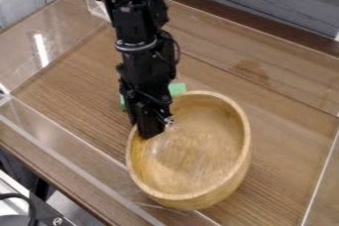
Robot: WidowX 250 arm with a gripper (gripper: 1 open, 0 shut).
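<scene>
My black gripper point(150, 118) reaches down from the top of the view to the left rim of a tan oval bowl point(192, 156), with its fingertips at or over that rim. The fingers are dark and overlap, so whether they grip the rim cannot be told. A green object point(177, 88) lies on the table behind the bowl, partly hidden by the gripper.
The wooden table point(272, 81) has free room to the right and behind the bowl. Clear panels or edges run along the left and front left. A pale wall closes the back.
</scene>
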